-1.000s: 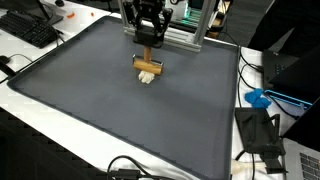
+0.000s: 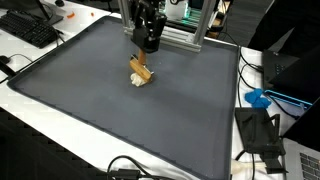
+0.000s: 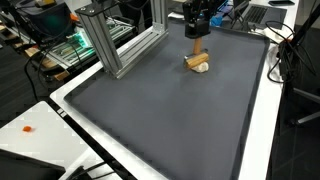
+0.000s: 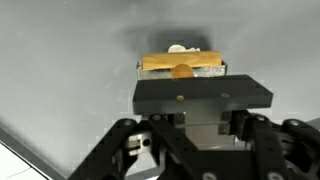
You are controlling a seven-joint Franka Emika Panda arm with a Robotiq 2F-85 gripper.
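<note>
A light wooden block (image 2: 141, 70) sits on the grey table top, tilted in exterior view 1, with a small pale piece (image 2: 138, 80) at its near side. Between the block and my gripper (image 2: 147, 45) an orange-brown upright piece (image 2: 142, 58) shows. In exterior view 2 the same block (image 3: 196, 61) lies under the gripper (image 3: 198, 34). The wrist view shows the block (image 4: 180, 61) lengthwise across the picture, a round white end (image 4: 177, 48) beyond it. A dark bar (image 4: 203, 95) hides my fingertips, so how the fingers stand does not show.
Behind the arm stands a silver-grey metal frame (image 3: 135, 43). A blue object (image 2: 256, 98) and a black tool (image 2: 258, 132) lie off the table's right side. A keyboard (image 2: 32, 29) is at far left. Most of the grey table top (image 3: 150, 115) is clear.
My gripper has shifted slightly left in exterior view 1. The block and pale piece have moved left with it, and the block has turned from nearly level to a steeper slant.
</note>
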